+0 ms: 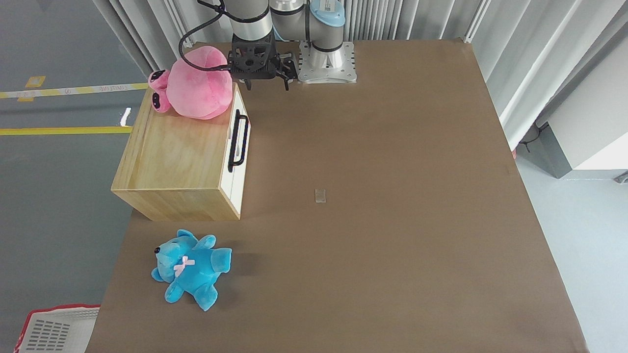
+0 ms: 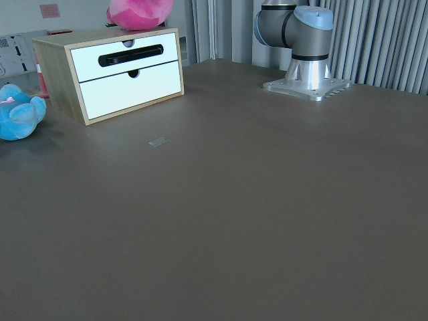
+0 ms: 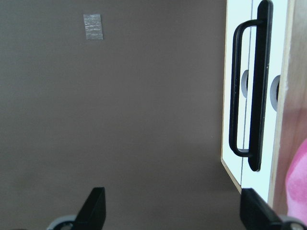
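My gripper (image 1: 268,82) hangs over the table's back edge beside the small wooden cabinet; in the wrist view its two black fingers (image 3: 93,211) stand wide apart with only table between them. The cabinet (image 1: 168,159) has two closed white drawers (image 2: 130,90) and a black handle (image 3: 260,86) on the upper one. A pink plush toy (image 1: 197,88) sits on the cabinet top. A blue plush bear (image 1: 200,270) with a pink bow lies on the table in front of the cabinet.
The table (image 1: 424,194) is clear to the right, apart from a small clear tape patch (image 3: 93,27). A red-rimmed white basket (image 1: 56,329) stands beyond the front left edge. A curtain runs along the back.
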